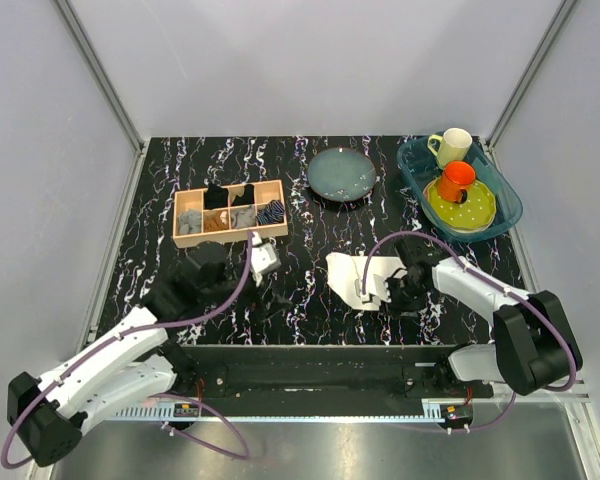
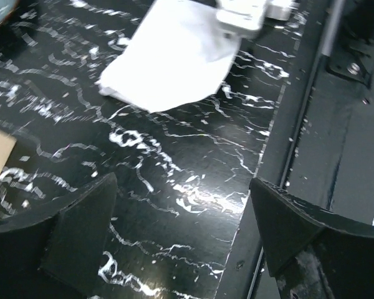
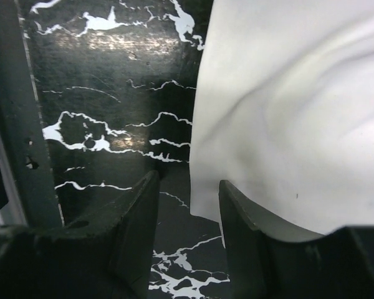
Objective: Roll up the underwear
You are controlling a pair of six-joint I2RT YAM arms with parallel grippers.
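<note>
White underwear (image 1: 348,276) lies spread on the black marbled table, right of centre in the top view, with the right arm covering part of it. In the right wrist view my right gripper stands open above the near edge of the white cloth (image 3: 280,131); one finger is over the cloth, the other over bare table. My left gripper is parted over empty table, nothing between its fingers. The underwear (image 2: 168,59) appears beyond it in the left wrist view, with part of the right arm over it.
A wooden organiser (image 1: 231,231) with rolled dark, grey and brown items stands at the back left. A teal plate (image 1: 341,174) is at the back middle. At the back right, a blue basket (image 1: 508,205) holds two mugs and a green plate.
</note>
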